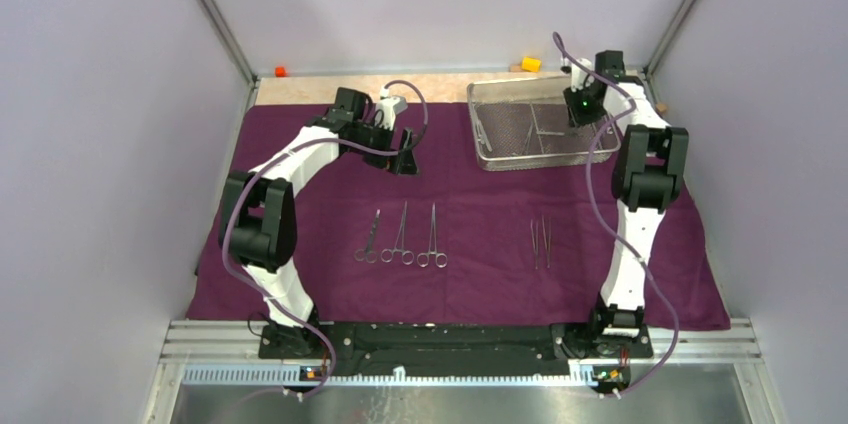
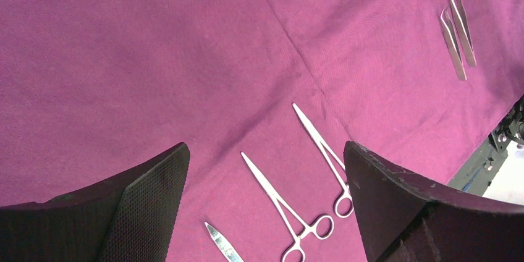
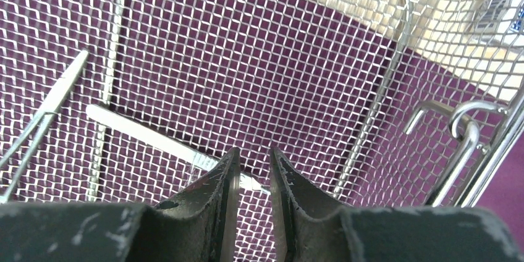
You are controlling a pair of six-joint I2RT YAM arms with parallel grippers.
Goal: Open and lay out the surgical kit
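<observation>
In the wire-mesh tray [image 1: 484,162] at back right, a scalpel handle [image 3: 148,132] lies with its tip under my right gripper, whose fingers are parted just above it. An instrument with long shanks [image 3: 59,92] lies to its left. My left gripper is open and empty over the purple cloth [image 1: 480,294]. On the cloth lie several scissor-like instruments [image 2: 278,206] in a row at left of centre, and several tweezers [image 2: 460,27] at right of centre.
A beige strip [image 1: 350,86] runs behind the cloth, with a small orange block [image 1: 280,72] and a yellow block [image 1: 530,64] at the back. The cloth's middle is clear.
</observation>
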